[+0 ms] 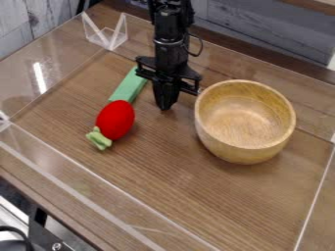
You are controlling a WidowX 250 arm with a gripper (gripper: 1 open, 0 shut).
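My black gripper (167, 86) reaches down from the top centre to just above the table, right of a green bar-shaped object (127, 86) and left of a wooden bowl (242, 123). Its fingers are dark and small; it looks shut, with nothing clearly between them. A red object with a green end (116, 121) lies below the green bar on the left.
The wooden table (170, 196) is clear across the front and to the far left. A clear plastic piece stands at the upper left edge, by the table's border.
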